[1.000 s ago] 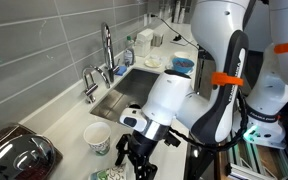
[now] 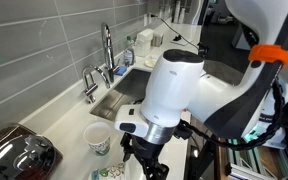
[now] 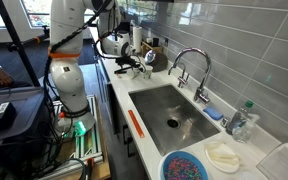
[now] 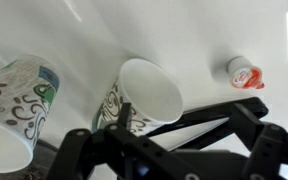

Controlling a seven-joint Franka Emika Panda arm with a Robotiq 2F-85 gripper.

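Observation:
My gripper stands open in the wrist view, its two dark fingers apart. A white patterned cup shows its opening between and above them, partly hidden by the left finger. I cannot tell whether they touch. A second patterned cup is at the left edge. A small white container with red on it lies to the upper right. In exterior view 1, the gripper is low over the counter, right of one cup and close to another patterned cup.
Beyond the arm are the sink and faucet. A dark round pan-like item stands at the left by the tiled wall. A blue bowl sits at the counter's other end. A black bar crosses below the cup.
The arm's white body has shifted right and tilted, looming larger in exterior view 1. The gripper has moved slightly right. The cups look unmoved.

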